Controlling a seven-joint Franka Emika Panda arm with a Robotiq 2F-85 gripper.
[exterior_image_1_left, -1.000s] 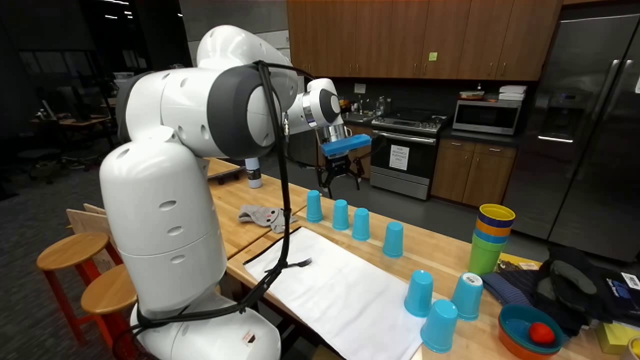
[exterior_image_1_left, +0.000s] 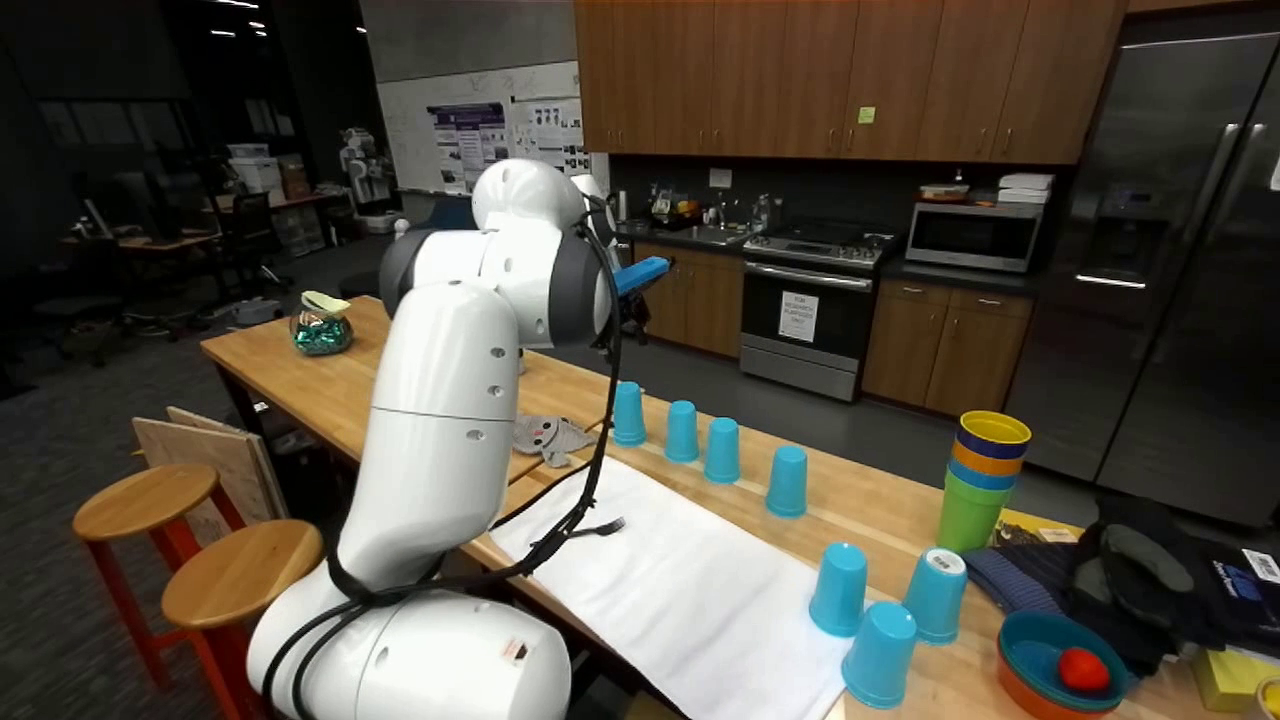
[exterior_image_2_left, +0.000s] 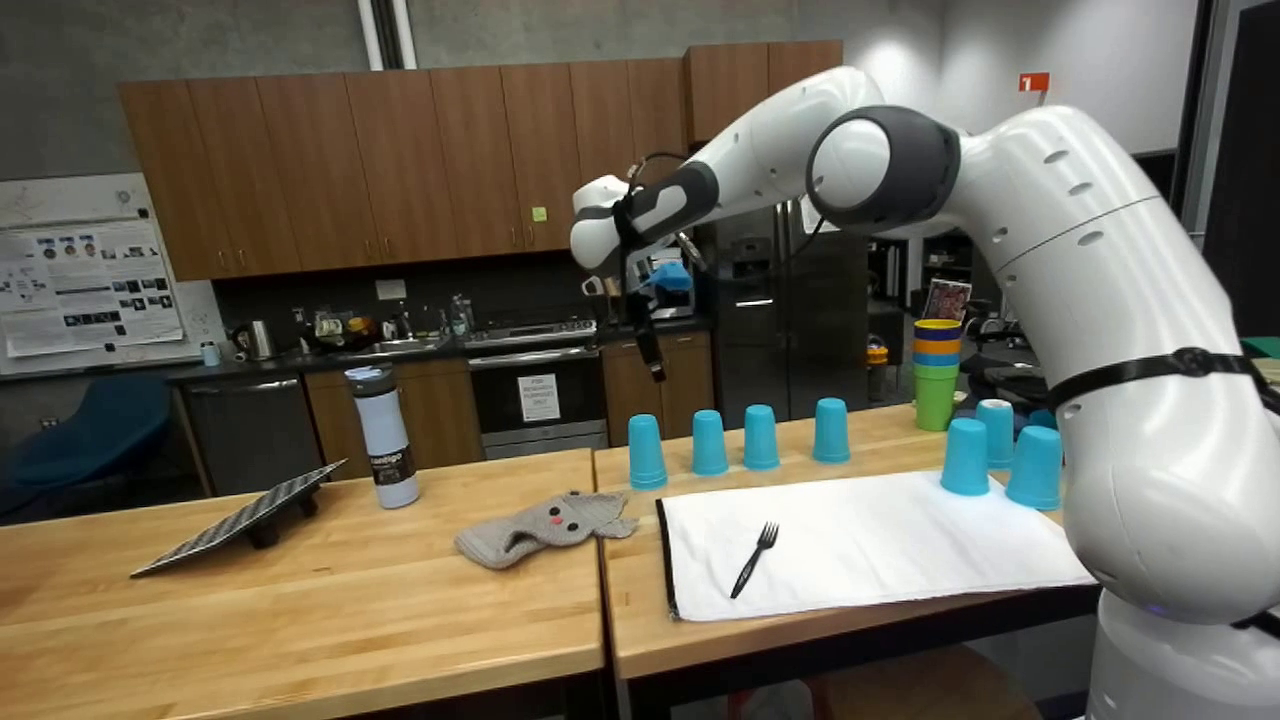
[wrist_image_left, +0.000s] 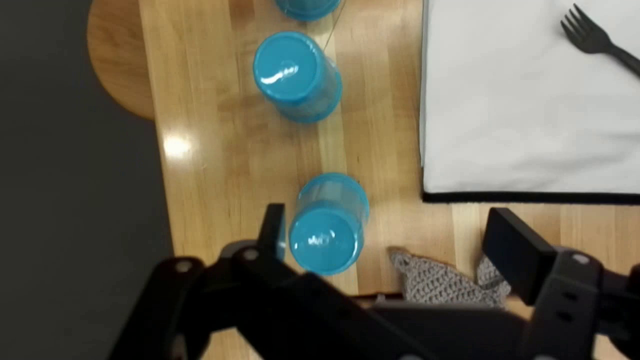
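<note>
My gripper stands open in the wrist view, its two black fingers wide apart and nothing held. An upturned blue cup (wrist_image_left: 327, 237) shows beyond the left finger (wrist_image_left: 273, 231), standing on the table below. Two more blue cups, one (wrist_image_left: 294, 72) whole and one (wrist_image_left: 307, 6) cut off, stand above it in that view. In exterior view 2 the gripper hangs in the air above the leftmost cup (exterior_image_2_left: 647, 454), apart from it. The arm hides most of the gripper in exterior view 1.
A white cloth (exterior_image_2_left: 864, 540) bears a black fork (exterior_image_2_left: 756, 559). Left of it lie a grey knitted toy (exterior_image_2_left: 540, 530), a bottle (exterior_image_2_left: 384, 438) and a tilted dark panel (exterior_image_2_left: 246, 518). Three blue cups, a coloured cup stack (exterior_image_1_left: 981, 498) and bowls (exterior_image_1_left: 1046, 642) occupy the right end.
The arm has swung and reached farther away, its upper part shifting right in exterior view 1. The gripper has moved left there, now mostly behind the arm. The cups have not moved.
</note>
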